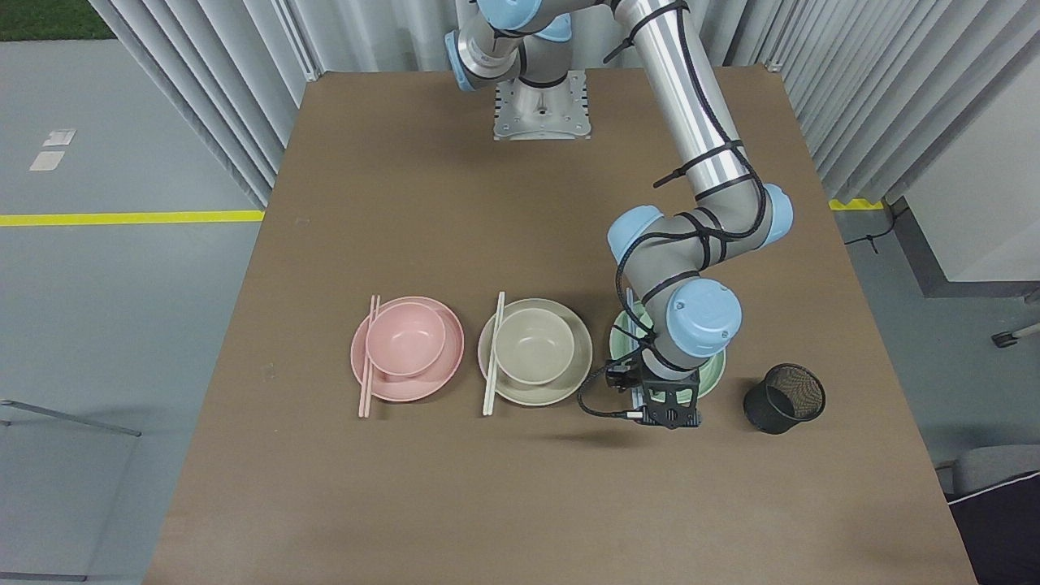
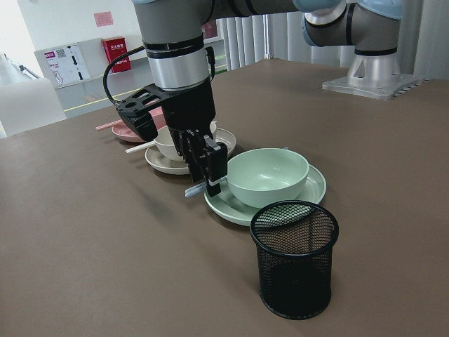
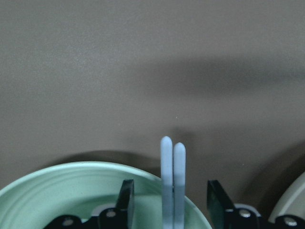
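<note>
My gripper is open over the green setting, its black fingers on either side of a pair of pale chopsticks lying on the rim of the green plate; nothing is held. In the left view the gripper is low beside the green bowl on that plate, chopstick ends poking out near the fingertips. In the front view the arm largely hides this setting.
Pink and cream bowls sit on plates with chopsticks to the left of the green setting. A black mesh cup stands at right. The table's front is clear.
</note>
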